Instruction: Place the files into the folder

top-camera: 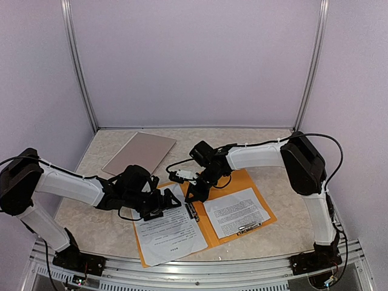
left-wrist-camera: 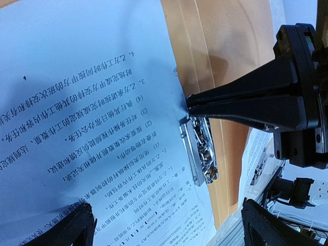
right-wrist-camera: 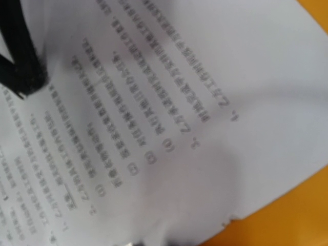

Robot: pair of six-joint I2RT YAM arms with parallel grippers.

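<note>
The orange folder (top-camera: 212, 236) lies open with a printed sheet on each half: left sheet (top-camera: 170, 239), right sheet (top-camera: 236, 212). A metal clip (left-wrist-camera: 197, 154) lies at the left sheet's edge beside the spine. My right gripper is shut, its tips at the clip's upper end and the sheet's edge; whether anything thin is between them I cannot tell. My left gripper (top-camera: 163, 206) stands open over the left sheet; its fingers show at the bottom corners of the left wrist view. The right wrist view shows a sheet close up, blurred.
A flat pinkish-grey board (top-camera: 138, 151) lies at the back left of the table. The back right of the tabletop (top-camera: 267, 136) is clear. The right sheet has a clip (top-camera: 248, 227) at its near edge. Both arms crowd the middle above the folder.
</note>
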